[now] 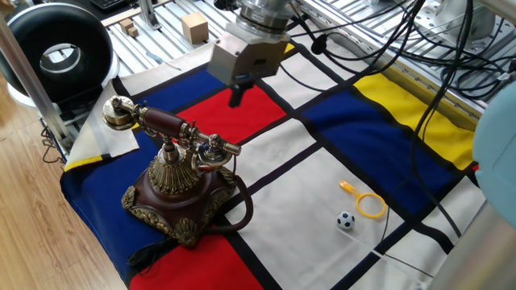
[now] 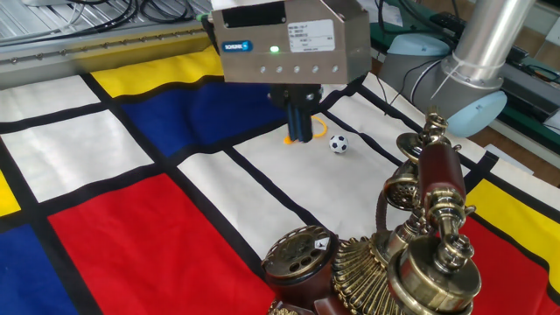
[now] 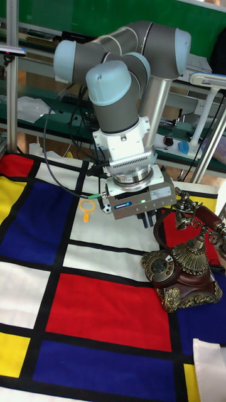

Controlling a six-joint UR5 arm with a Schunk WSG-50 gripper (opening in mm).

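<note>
My gripper (image 1: 235,101) hangs in the air above the cloth, higher than the red patch in exterior view 1. Its dark fingers look close together in exterior view 2, and nothing shows between them. An ornate dark-red and brass telephone (image 1: 173,181) stands upright on the cloth, its handset (image 1: 165,122) lying across the cradle. The gripper is apart from the telephone, on its far side in exterior view 1. A small black-and-white ball (image 1: 345,220) and a yellow-orange ring with a handle (image 1: 370,205) lie side by side on a white patch.
The patterned cloth (image 1: 282,177) covers the table and has much free room. Black cables (image 1: 395,48) hang at the back right. A wooden block (image 1: 194,28) stands on the metal slats behind, and a black round object (image 1: 89,48) is at the left.
</note>
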